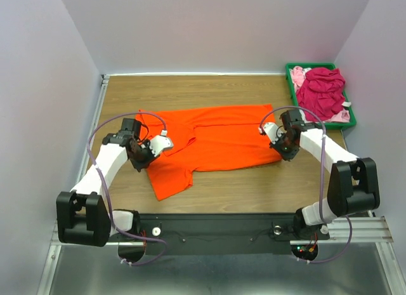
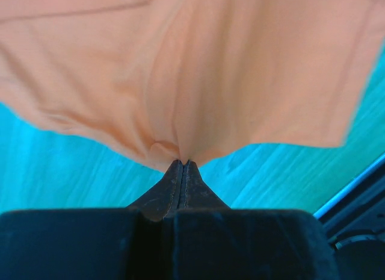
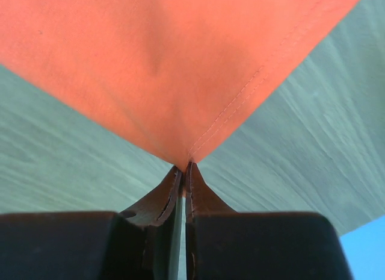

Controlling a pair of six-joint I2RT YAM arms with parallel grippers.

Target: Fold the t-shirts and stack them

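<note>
An orange t-shirt (image 1: 235, 146) lies across the table, with one long fold line along it. One sleeve part hangs toward the front edge at left. In the left wrist view, the tips of my left gripper are shut, and gathered cloth of the shirt (image 2: 240, 81) runs into them near the sleeve. My right gripper is shut on the shirt's lower corner; a stitched hem (image 3: 234, 99) leads down to its tips. From above, both grippers are at the shirt's near side, at opposite ends, and the arms partly cover the cloth there.
A green basket (image 1: 353, 116) with crumpled dark pink (image 1: 322, 89) and pale pink cloth stands at the back right, close behind the right arm. Bare wood (image 1: 190, 92) shows behind the shirt and in front of its middle.
</note>
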